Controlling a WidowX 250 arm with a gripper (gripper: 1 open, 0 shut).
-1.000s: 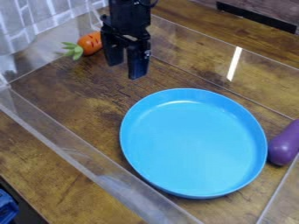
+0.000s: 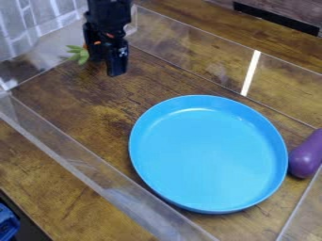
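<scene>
My dark gripper point(image 2: 108, 52) is at the top left of the camera view, standing open, over or just in front of a carrot; mostly its green leafy top point(image 2: 77, 55) shows, the rest hidden behind the gripper. A large blue plate point(image 2: 208, 151) lies on the wooden surface at the centre right. A purple eggplant point(image 2: 306, 154) rests at the right edge, beside the plate.
A clear plastic wall runs along the left and lower left. A blue object point(image 2: 8, 224) shows at the bottom left corner. The wooden surface point(image 2: 70, 94) between gripper and plate is clear, as is the upper right.
My gripper has moved left to the carrot, which it now largely hides. The plate and eggplant have not moved.
</scene>
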